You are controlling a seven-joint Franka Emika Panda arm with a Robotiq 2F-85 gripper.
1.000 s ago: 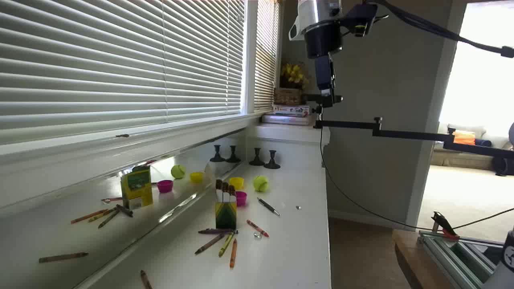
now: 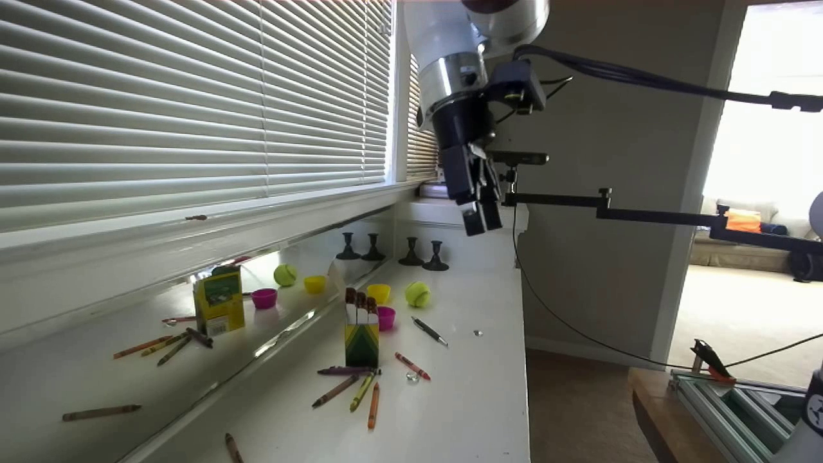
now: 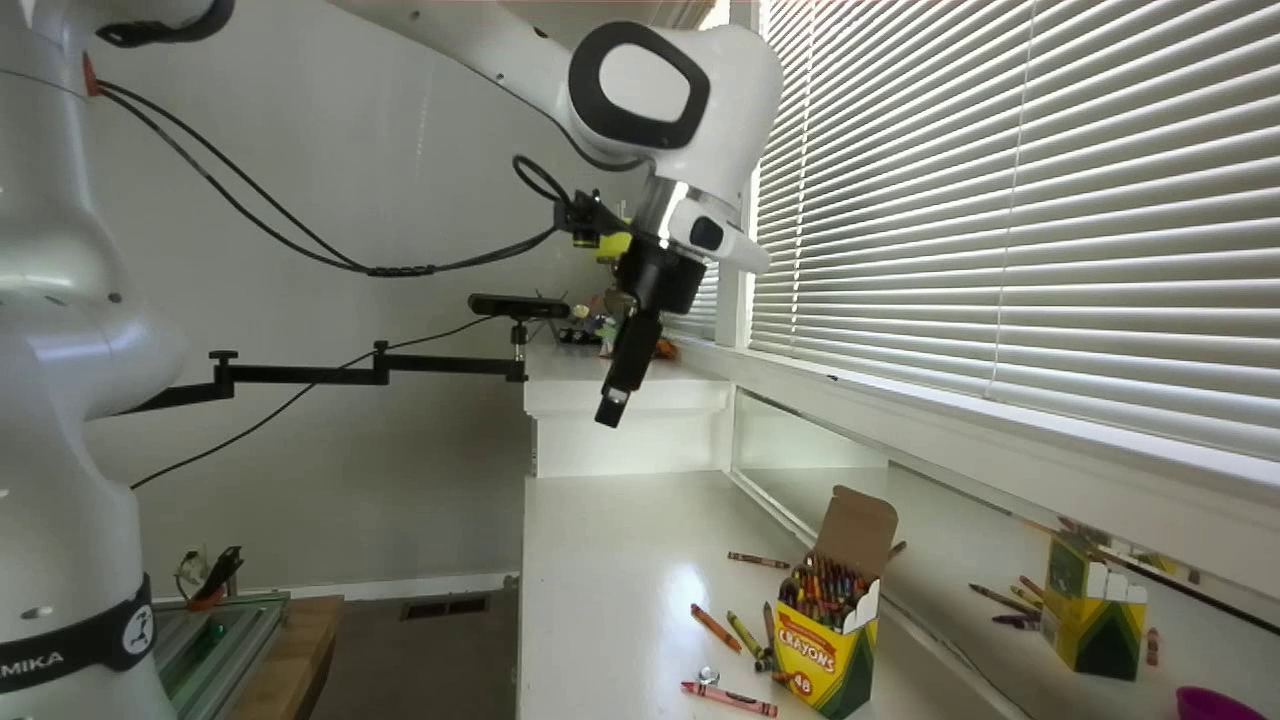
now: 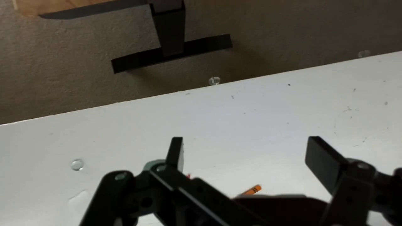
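Note:
High above the white counter (image 2: 470, 409) hangs my gripper (image 2: 482, 220), apart from everything on it. In the wrist view its two fingers (image 4: 327, 165) stand wide apart, so the gripper is open, with counter and an orange crayon's tip showing between them. A yellow and green crayon box (image 3: 825, 648) stands upright on the counter, its lid up and full of crayons. Around it lie loose crayons: an orange crayon (image 2: 374, 406), a yellow crayon (image 2: 361, 392), a red crayon (image 2: 413, 366) and several others. The orange crayon's tip (image 4: 253, 190) peeks out behind the gripper in the wrist view.
Beyond the box are a yellow cup (image 2: 379, 292), a magenta cup (image 2: 386, 317), a tennis ball (image 2: 418, 294), a pen (image 2: 429, 332) and dark candlesticks (image 2: 435, 258). A mirror runs along the window side. The counter's open edge is mostly clear.
In exterior view 1 my gripper has come lower and to the left, tilting as it moved, and now covers the flower basket at the back. The objects on the counter have not moved.

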